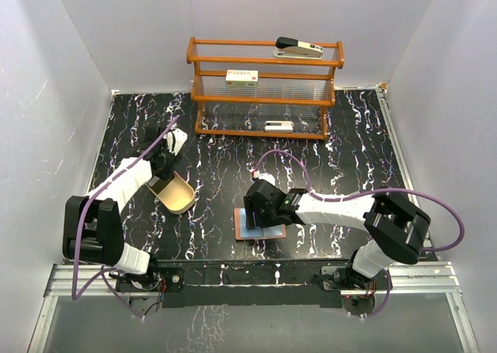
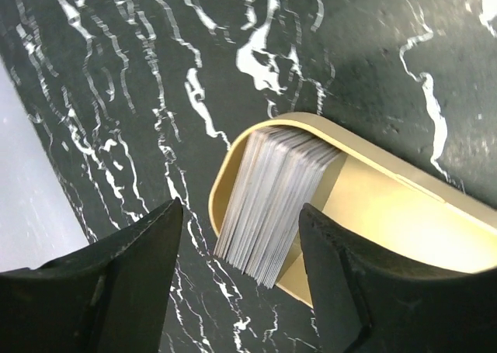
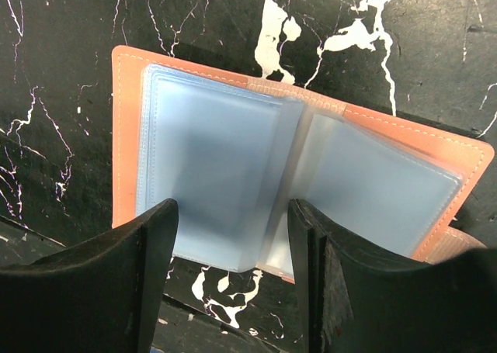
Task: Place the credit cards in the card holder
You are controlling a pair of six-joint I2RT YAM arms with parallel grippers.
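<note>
Several grey-white cards (image 2: 272, 194) stand on edge, packed together at one end of a yellow tray (image 1: 180, 195). Above that end hangs my left gripper, part open, its fingers (image 2: 147, 248) apart on either side of the stack in the left wrist view; contact with the cards cannot be made out. The card holder (image 3: 210, 163) lies spread open on the table, orange-tan outside with bluish clear sleeves. Over it my right gripper is part open, and no card shows between its fingers.
A wooden rack (image 1: 264, 101) stands at the back, with a stapler (image 1: 299, 49) on top, a small box (image 1: 241, 78) in the middle and a white item (image 1: 279, 126) low down. The black marble table between tray and rack is clear.
</note>
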